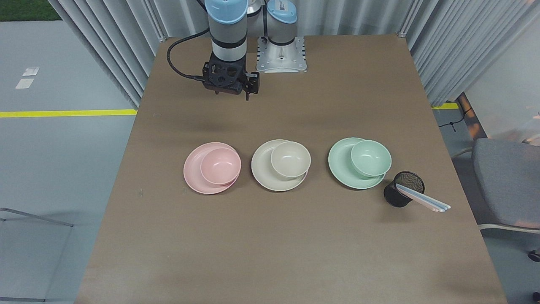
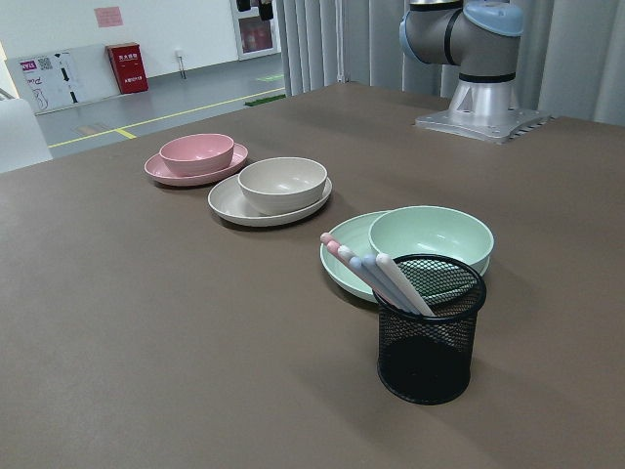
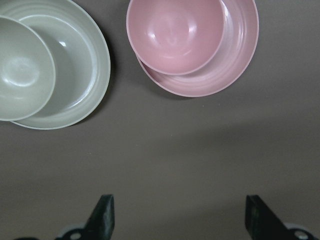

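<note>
Three saucers with bowls stand in a row: pink plate (image 1: 193, 167) with pink bowl (image 1: 220, 165), white plate (image 1: 262, 166) with white bowl (image 1: 290, 159), green plate (image 1: 340, 161) with green bowl (image 1: 371, 158). A black mesh cup (image 2: 426, 366) holds pale chopsticks (image 1: 425, 199) leaning out. My gripper is high over the table's back left, behind the pink set, open with nothing between its fingers.
The tabletop (image 1: 283, 243) is clear in front and behind the row. The robot's base plate (image 1: 281, 63) sits at the back edge. A chair (image 1: 503, 177) stands beside the right edge.
</note>
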